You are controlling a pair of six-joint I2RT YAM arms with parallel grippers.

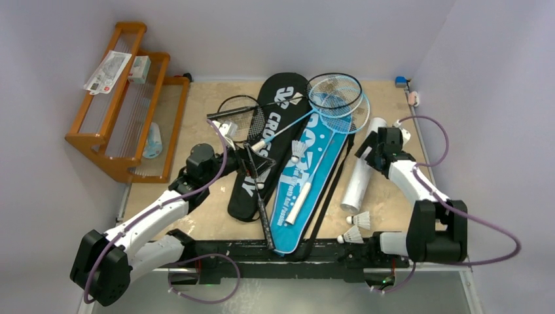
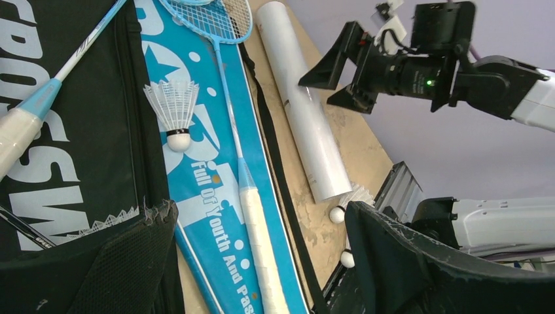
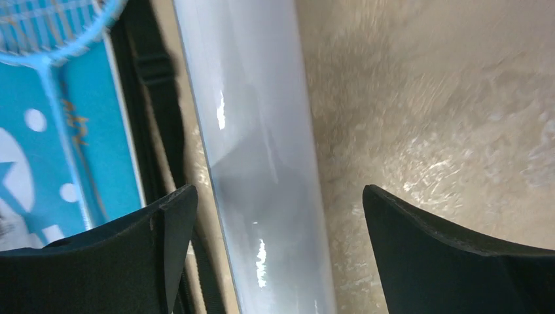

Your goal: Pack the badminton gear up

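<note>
A white shuttlecock tube (image 1: 358,180) lies slanted on the right of the table. My right gripper is open above it, one finger to each side of the tube in the right wrist view; contact cannot be made out. My left gripper is open over the bags, nothing held. Below it lie the black bag (image 2: 98,98) and the blue bag (image 1: 307,196). A blue racket (image 2: 226,91) and a shuttlecock (image 2: 175,111) rest on the blue bag. Two shuttlecocks (image 1: 358,220) (image 1: 351,235) lie near the front edge.
Black rackets (image 1: 334,76) (image 1: 224,112) lie at the back, and a black racket handle (image 1: 264,222) points to the front edge. An orange wooden shelf (image 1: 171,124) stands at the left. Bare table (image 3: 419,131) shows right of the tube.
</note>
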